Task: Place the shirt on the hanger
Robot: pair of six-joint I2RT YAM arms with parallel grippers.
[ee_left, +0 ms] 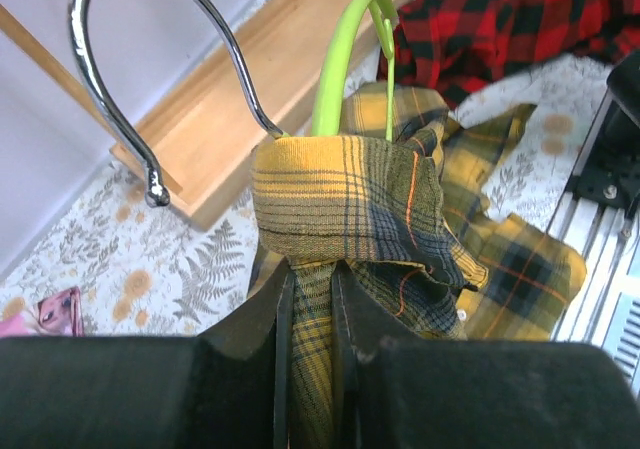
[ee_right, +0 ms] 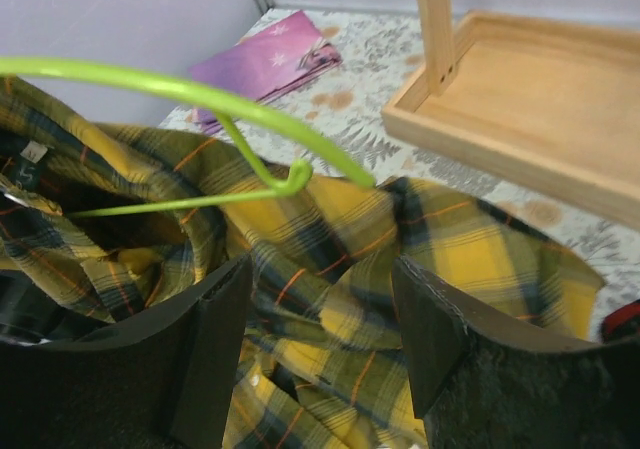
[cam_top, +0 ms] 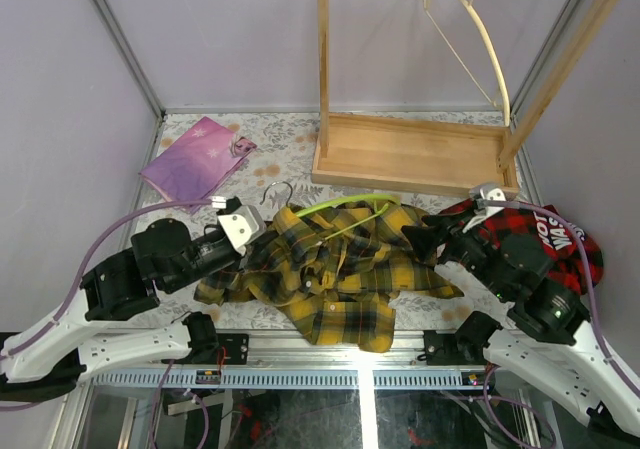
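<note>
The yellow and black plaid shirt (cam_top: 345, 279) lies crumpled on the patterned table. A green hanger (ee_left: 335, 69) with a metal hook (ee_left: 215, 19) has one end inside the shirt. Its other end (ee_right: 200, 94) sticks out bare above the cloth. My left gripper is shut on a fold of the shirt just below the hanger. On the other side, my right gripper stands open over the shirt, nothing between its fingers, with the bare hanger end beyond them in the right wrist view.
A wooden rack (cam_top: 415, 154) stands at the back with a cream hanger (cam_top: 485, 39) on its bar. Red and black plaid cloth (cam_top: 570, 244) lies at the right, behind my right arm. Folded purple cloth (cam_top: 200, 159) rests at the back left.
</note>
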